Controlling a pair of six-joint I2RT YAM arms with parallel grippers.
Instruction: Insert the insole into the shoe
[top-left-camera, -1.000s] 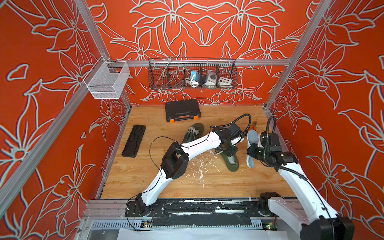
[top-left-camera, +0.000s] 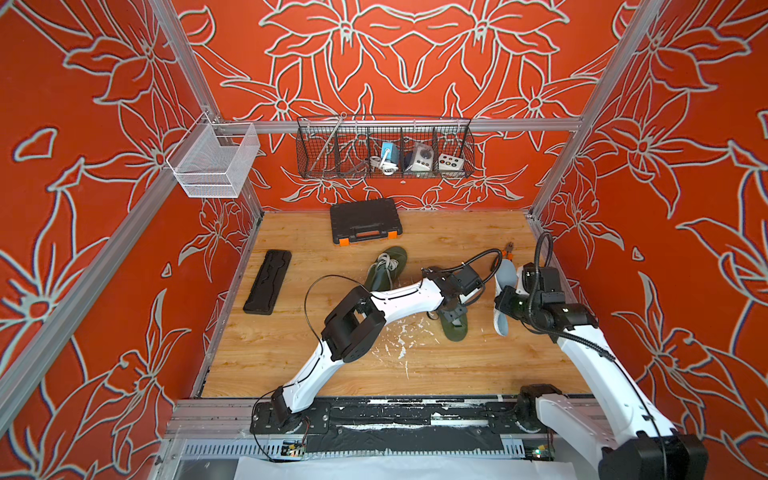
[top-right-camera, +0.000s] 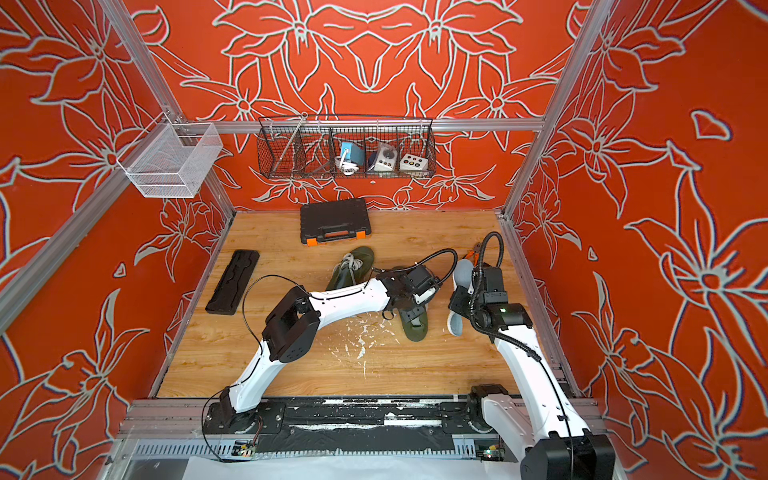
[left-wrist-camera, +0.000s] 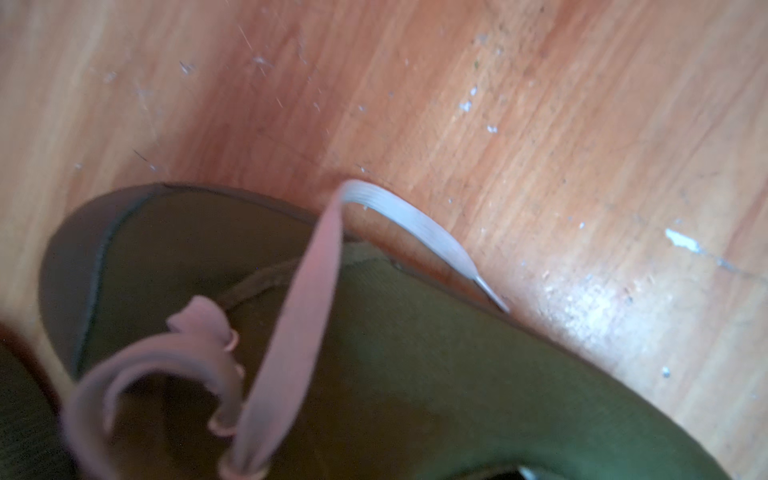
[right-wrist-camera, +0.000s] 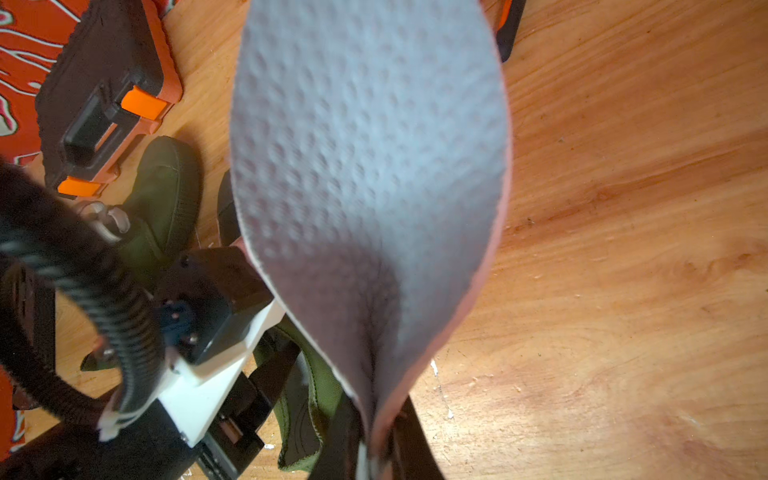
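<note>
A green shoe (top-left-camera: 454, 328) lies right of centre under my left gripper (top-left-camera: 453, 310); its heel opening shows below the gripper, and its pink lace fills the left wrist view (left-wrist-camera: 286, 336). Those left fingers are out of the wrist view and too small overhead to judge. My right gripper (top-right-camera: 457, 301) is shut on the pale dimpled insole (right-wrist-camera: 368, 136), gripped near its middle and held to the right of that shoe, its back half curling out beyond the fingers. A second green shoe (top-left-camera: 388, 268) lies behind the left arm.
A black case (top-left-camera: 364, 217) lies at the back, a black tray (top-left-camera: 267, 281) at the left. Orange objects (top-left-camera: 506, 253) lie behind the right gripper. Wire baskets (top-left-camera: 384, 148) hang on the wall. The front table is clear.
My left gripper has moved slightly down and toward the front, and the shoe beneath it has shifted a little left. The right gripper and insole have hardly moved.
</note>
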